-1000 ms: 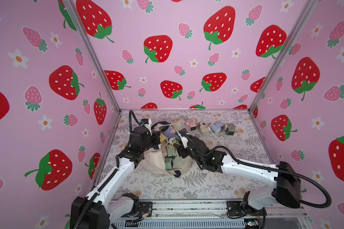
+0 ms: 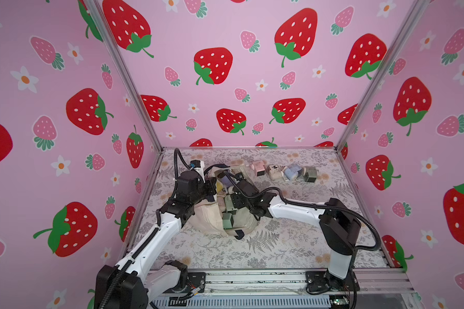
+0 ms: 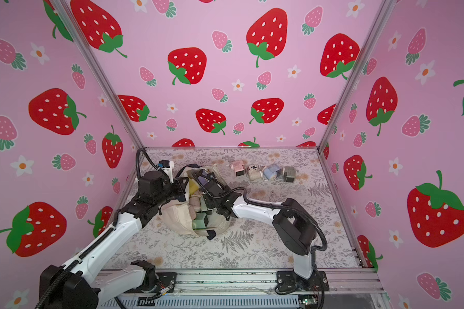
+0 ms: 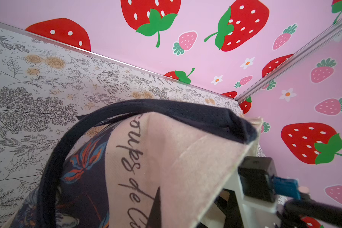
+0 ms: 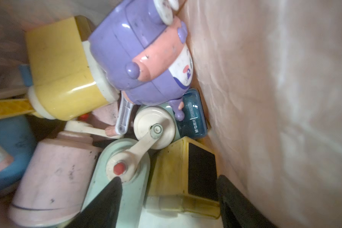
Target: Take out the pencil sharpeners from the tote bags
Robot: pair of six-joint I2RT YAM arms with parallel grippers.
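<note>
A cream tote bag [image 2: 203, 219] lies open, full of pencil sharpeners. My left gripper [image 2: 208, 188] is shut at the bag's left rim; in the left wrist view cream fabric covers one of its fingers, and the other's dark tip shows in front. My right gripper reaches down inside, fingers apart, over a yellow sharpener [image 5: 167, 174] with a black panel and a mint sharpener [image 5: 131, 193] with a crank. A purple sharpener [image 5: 129, 45], another yellow one [image 5: 57, 68], a pink one [image 5: 57, 174] and a blue one [image 5: 11, 144] lie around them.
Several sharpeners stand in a row at the back right: pink [image 2: 257, 165], cream [image 2: 274, 173], blue [image 2: 292, 172] and grey-green [image 2: 309, 175]. The table right of the bag is largely clear apart from my right arm. Patterned walls enclose the workspace.
My right arm has moved left and further over the bag's contents, its elbow drawing in from the right. The left arm looks unchanged.
</note>
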